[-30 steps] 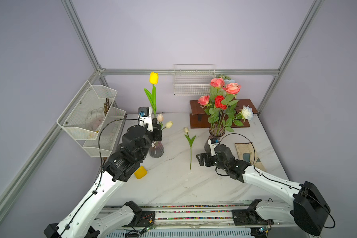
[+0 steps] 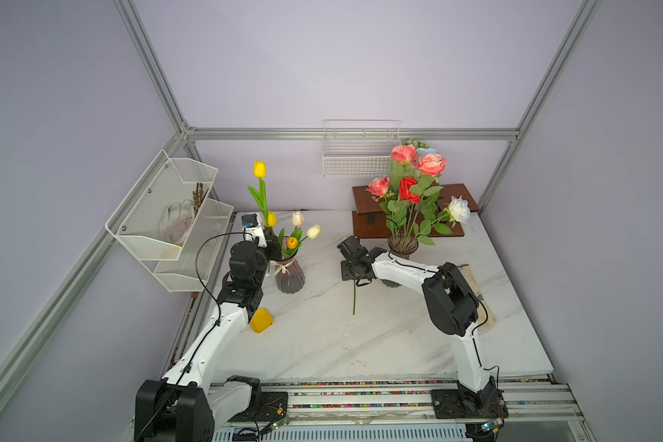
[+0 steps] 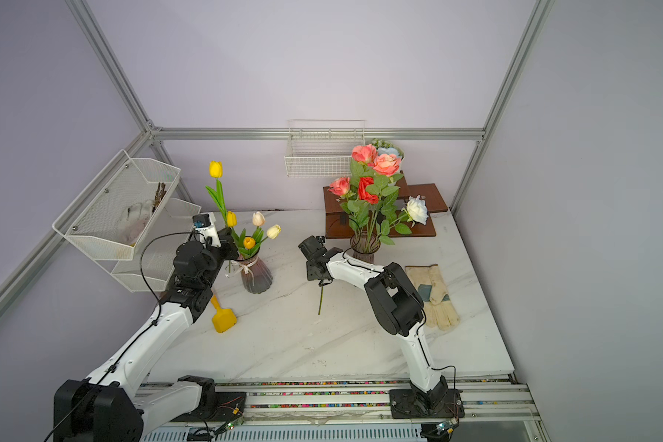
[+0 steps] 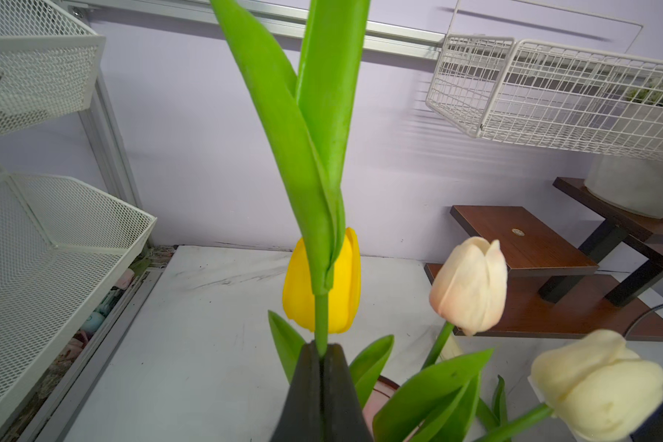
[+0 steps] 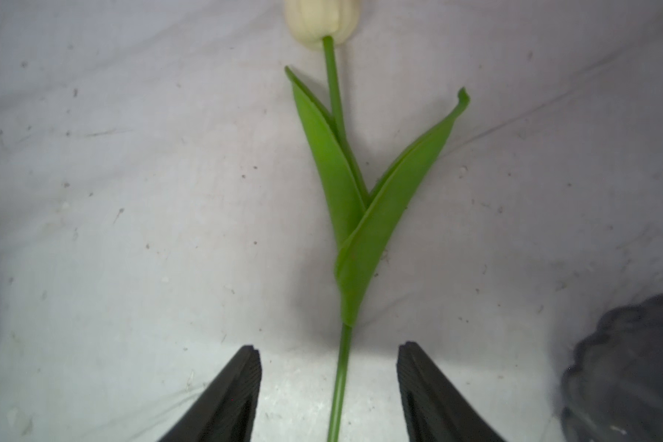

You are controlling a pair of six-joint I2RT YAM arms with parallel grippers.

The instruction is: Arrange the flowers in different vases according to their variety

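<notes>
My left gripper is shut on the stem of a tall yellow tulip, held upright over the left vase, which holds yellow and white tulips. My right gripper hovers open above a loose white tulip lying on the table, its stem between the spread fingertips but apparently below them. Roses stand in the right vase, partly behind the right arm.
A yellow scoop lies near the left arm, gloves at the right. Wooden steps stand at the back, white wire shelves at the left. The front middle table is clear.
My right gripper has swung left and over the lying tulip, the arm lowering. My left gripper has moved with its yellow tulip, left and lower.
</notes>
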